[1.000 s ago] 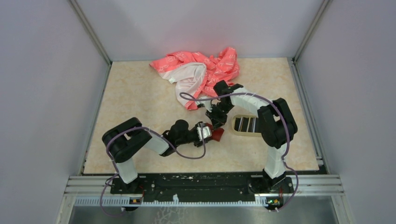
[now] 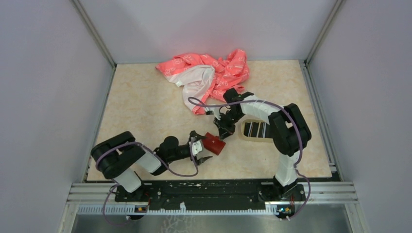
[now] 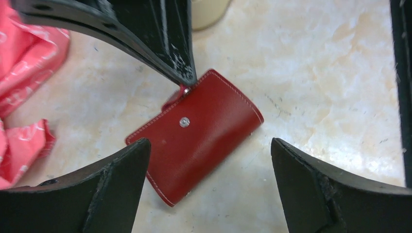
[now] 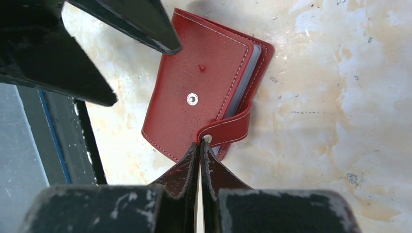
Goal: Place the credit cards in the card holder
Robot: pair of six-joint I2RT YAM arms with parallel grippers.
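Note:
The dark red card holder [image 2: 214,143] rests on the table between my two grippers, its snap stud facing up. Its strap [image 4: 226,130] is bent over, with the tip at the fingertips of my right gripper, which is shut on it. Clear sleeves [image 4: 245,77] show along the holder's edge. My left gripper stands open, its fingers spread on either side of the holder with a gap of bare table visible by the right finger. Dark cards [image 2: 257,129] lie in a tan tray to the right, partly hidden by my right arm.
The tan tray [image 2: 255,140] sits beside my right forearm. A crumpled pink and white cloth [image 2: 209,73] covers the back middle of the table. The left part of the table [image 2: 128,104] is bare, as is the front right.
My left gripper has moved left and towards the front edge, and its fingers now stand spread. The card holder has shifted the same way by a little. My right gripper has barely moved.

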